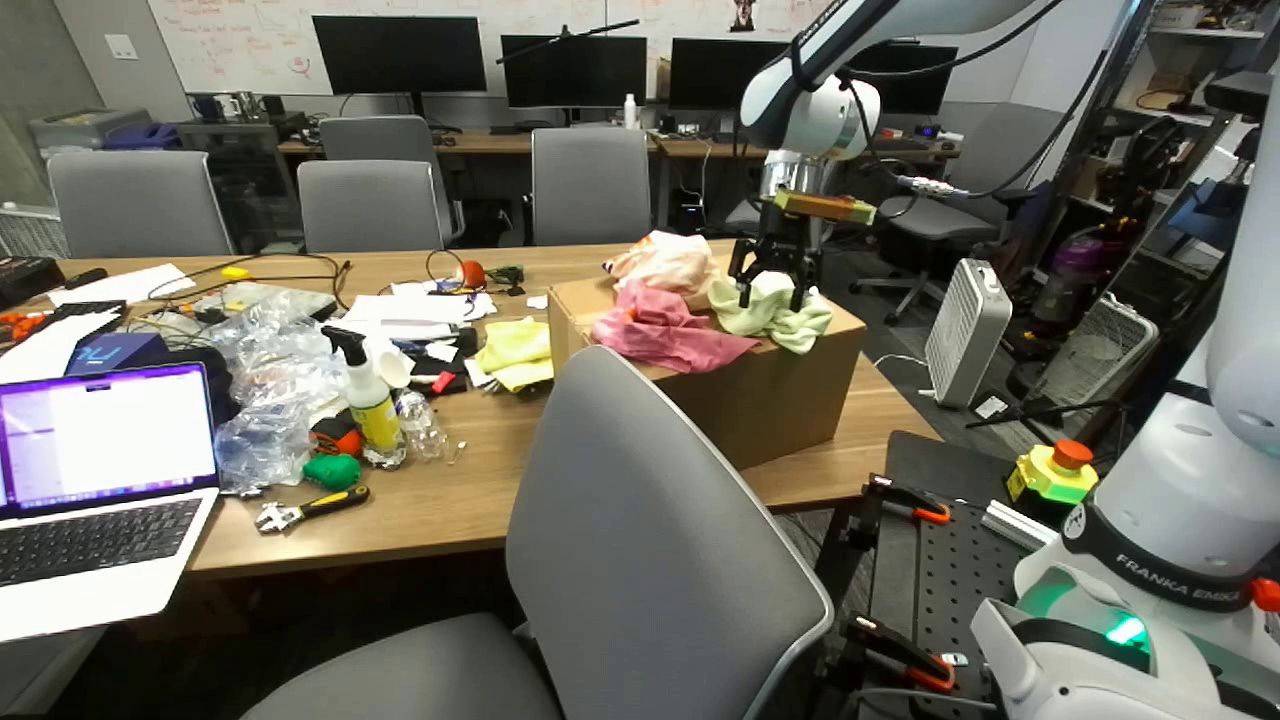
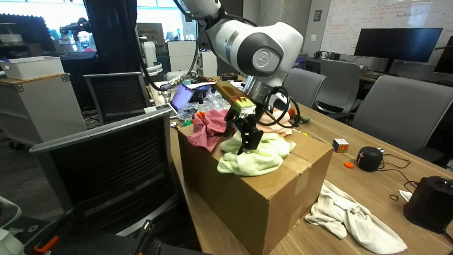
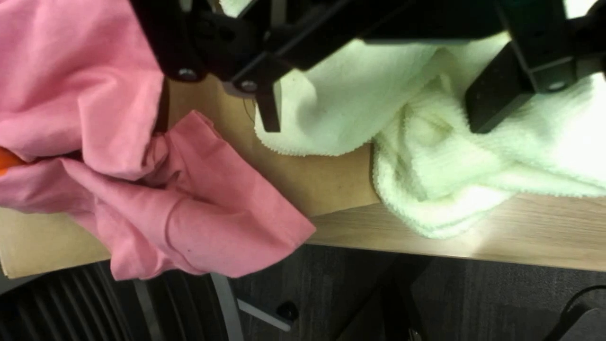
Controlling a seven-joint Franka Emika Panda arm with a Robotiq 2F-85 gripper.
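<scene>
A pale green cloth [image 2: 267, 155] lies crumpled on top of the cardboard box [image 2: 225, 195], partly draped over its edge. Right over this cloth is my gripper, its fingers wide apart; in the wrist view the green cloth [image 3: 346, 102] spreads beneath and between them. Whether the fingertips touch the fabric is hard to tell. A pink cloth [image 3: 187, 210] rests beside it on the box, hanging over the edge. Behind these, a pale peach cloth [image 1: 666, 263] sits in a heap on the box top.
On the table, a white cloth [image 2: 352, 216] lies beside the box and a yellow cloth [image 1: 516, 350] at its other side. A chair [image 1: 660, 516] stands close in front. Clutter with a spray bottle [image 1: 374, 408] fills the table's left.
</scene>
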